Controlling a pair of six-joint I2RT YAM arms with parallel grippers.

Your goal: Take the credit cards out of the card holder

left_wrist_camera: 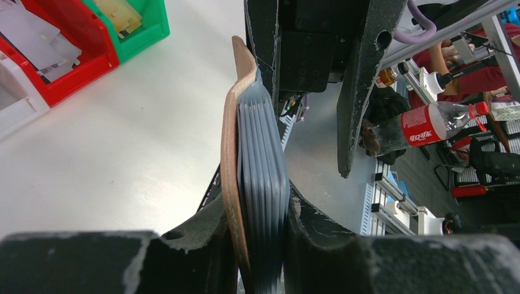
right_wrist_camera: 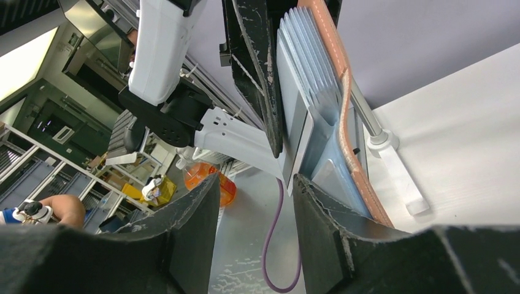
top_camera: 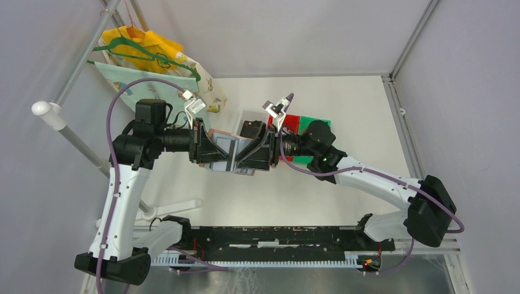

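Observation:
My left gripper is shut on the card holder (left_wrist_camera: 262,153), which has a tan cover and a stack of clear sleeves, held above the table. In the right wrist view the sleeves (right_wrist_camera: 309,46) fan along the cover, and a white card edge (right_wrist_camera: 298,131) lies on the outer side. My right gripper is part open at the holder's opposite end. One of its fingers (right_wrist_camera: 322,226) overlaps the holder's near end; the other stands off to the left with a gap. Whether any card lies between them is unclear.
A red box (left_wrist_camera: 80,58) with white cards stands beside a green box (left_wrist_camera: 160,21) with yellowish cards and a white box (left_wrist_camera: 27,101). In the top view a dark item (top_camera: 250,128) lies inside the white box. The front table area (top_camera: 294,199) is clear.

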